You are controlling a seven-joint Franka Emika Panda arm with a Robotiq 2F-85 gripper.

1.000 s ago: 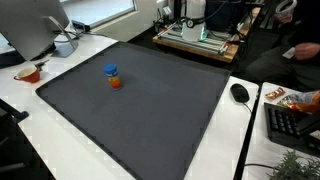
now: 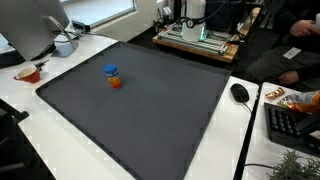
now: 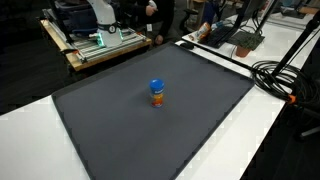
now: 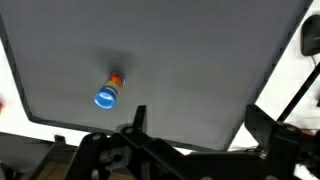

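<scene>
A small cylindrical bottle with a blue cap and an orange-red label [image 2: 113, 77] stands upright on the dark grey mat toward its far left in exterior view 1. The same bottle [image 3: 157, 94] is near the middle of the mat in exterior view 2. From above, in the wrist view, the bottle [image 4: 110, 92] lies to the left of my gripper. The gripper's two fingers are spread wide, with only bare mat showing between them. Neither exterior view shows the gripper clearly.
The dark mat [image 2: 150, 120] is otherwise clear. Beyond its edges are a red cup [image 2: 28, 74] at the left, a black mouse [image 2: 240, 93] and a keyboard [image 2: 285, 127] at the right. Coiled black cable [image 3: 283, 75] rests beside the mat. A person sits at the right.
The bottle stays in the same place on the mat. Only the seated person at the right shifts a little.
</scene>
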